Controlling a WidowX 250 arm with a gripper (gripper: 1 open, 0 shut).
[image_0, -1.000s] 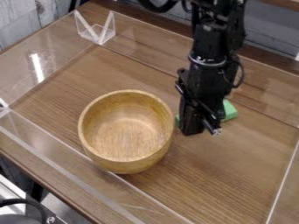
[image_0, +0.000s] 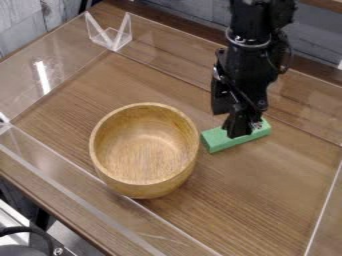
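Observation:
My black gripper (image_0: 238, 122) hangs from the arm in the upper middle of the camera view, open, with nothing seen between its fingers. It is just above a mint-green block (image_0: 221, 141) lying on the wooden table, partly hidden under it. A large round tan bowl (image_0: 143, 147) sits to the left of the block.
A clear, angular plastic object (image_0: 110, 35) stands at the back left. Black cables lie at the lower left edge. The wooden table (image_0: 254, 205) is bare at the right and front, with a raised edge along the back.
The gripper has moved up and away from the front, uncovering more of the green block. The bowl looks unmoved.

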